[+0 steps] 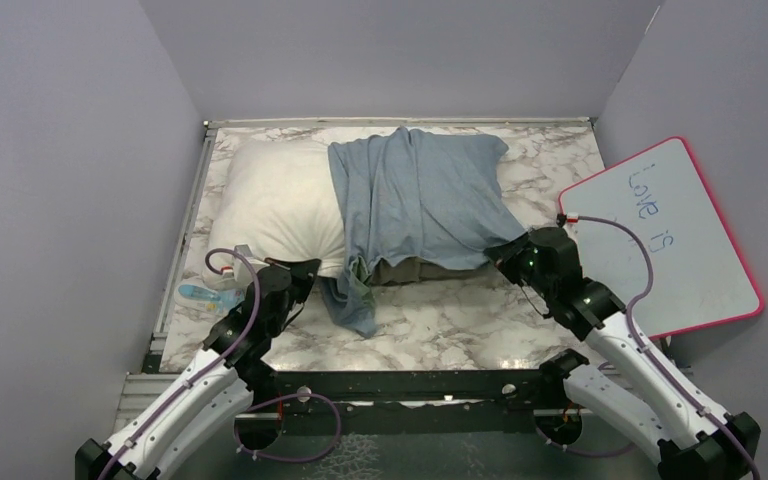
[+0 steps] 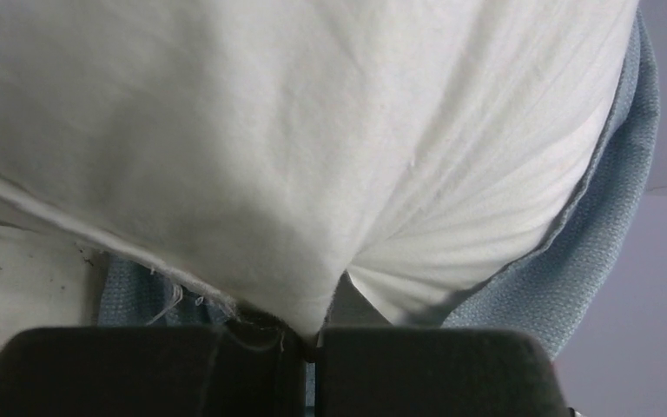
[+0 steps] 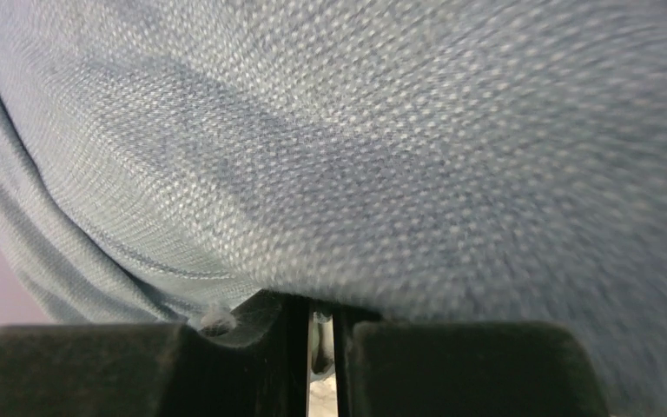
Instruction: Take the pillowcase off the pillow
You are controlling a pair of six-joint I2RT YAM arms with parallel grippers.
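The white pillow [image 1: 278,200] lies on the left half of the table, bare on that side. Its right part is inside the blue pillowcase [image 1: 425,195], which is bunched up in folds. My left gripper [image 1: 312,268] is shut on the pillow's front edge; in the left wrist view the white cloth [image 2: 321,295] runs gathered down between its fingers. At the pillowcase's front right corner, my right gripper [image 1: 495,254] is shut on blue cloth. Overhanging fabric [image 3: 382,217] in the right wrist view hides much of that grip.
A light-blue brush-like object [image 1: 205,295] lies at the table's left edge. A whiteboard with a pink frame [image 1: 695,250] leans at the right. Bare marbled table [image 1: 440,330] shows in front of the pillow.
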